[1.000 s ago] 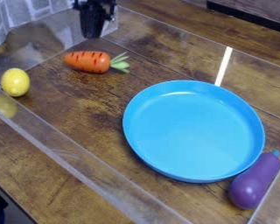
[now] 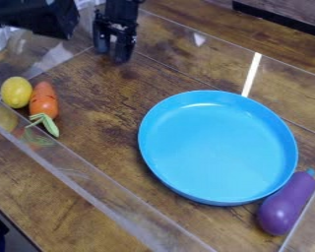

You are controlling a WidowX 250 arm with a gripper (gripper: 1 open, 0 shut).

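The black gripper [image 2: 114,41] is open at the top of the view, low over the back left of the wooden floor, with nothing seen between its fingers. An orange toy carrot [image 2: 42,103] with green leaves lies at the left, right beside a yellow lemon [image 2: 16,92]. A large blue plate [image 2: 217,147] fills the right middle. A purple eggplant [image 2: 283,205] lies at the lower right, beside the plate.
Clear plastic walls [image 2: 101,197] edge the work area. A dark part of the arm hangs at the upper left. The middle floor between carrot and gripper is clear.
The carrot has moved from the upper middle to the left beside the lemon, now pointing upright in the view. A dark arm part has come into the upper left; the gripper sits slightly lower.
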